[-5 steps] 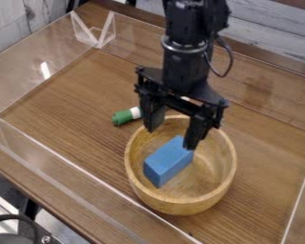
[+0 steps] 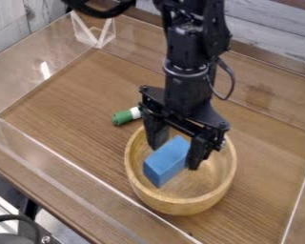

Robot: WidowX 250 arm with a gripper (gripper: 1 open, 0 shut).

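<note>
My black gripper (image 2: pixel 181 134) hangs open over a round wooden bowl (image 2: pixel 181 198), its two fingers spread around the upper part of a blue block (image 2: pixel 163 167) lying in the bowl. A small green and white cylinder (image 2: pixel 125 116) lies on the table left of the bowl, partly next to my gripper.
The wooden table (image 2: pixel 66 124) is largely clear to the left and right of the bowl. A clear plastic V-shaped piece (image 2: pixel 91 29) stands near the back left. Clear panels edge the table at left, and dark cables lie at the lower left.
My gripper has shifted and come down a little toward the blue block in the bowl, its fingers now closer around it. The block, bowl and cylinder look in about the same places.
</note>
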